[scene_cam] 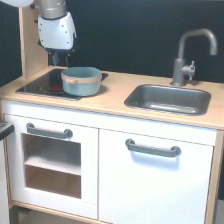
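A small grey-blue pot (pixel 84 84) with a light rim stands upright on the black hob (pixel 50 83), near its right side. My gripper (pixel 58 62) hangs at the upper left, above the back of the hob and up and left of the pot. Its dark fingers point down and look clear of the pot. They are too small and dim against the dark wall to show how the fingers stand or whether anything is between them.
To the right, a metal sink (pixel 168 98) is set into the wooden counter (pixel 112 92), with a tall grey faucet (pixel 183 62) behind it. Below are two white doors with grey handles. Bare counter separates pot and sink.
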